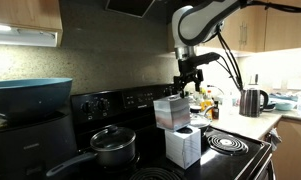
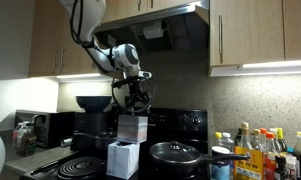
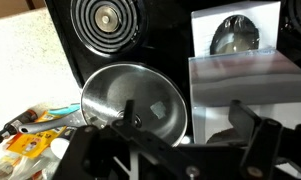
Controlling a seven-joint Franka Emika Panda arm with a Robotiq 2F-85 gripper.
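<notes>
Two pale boxes stand stacked on the black stovetop: a white lower box point(image 1: 184, 147) and a greyish upper box point(image 1: 173, 112), set slightly askew on it. My gripper point(image 1: 188, 84) hangs above and just right of the upper box, pointing down. In the second exterior view the gripper point(image 2: 132, 103) is over the same stack. Its fingers stand apart, with nothing visible between them. From the wrist, the upper box point(image 3: 240, 80) lies towards the right finger, and a round shiny steel pan point(image 3: 140, 85) lies towards the left.
A lidded dark pot point(image 1: 114, 147) stands left of the boxes, its handle outward. A large blue pan point(image 1: 30, 97) rests further left. Bottles point(image 2: 252, 150) crowd the counter at one side. A dark kettle point(image 1: 253, 101) stands at the far right.
</notes>
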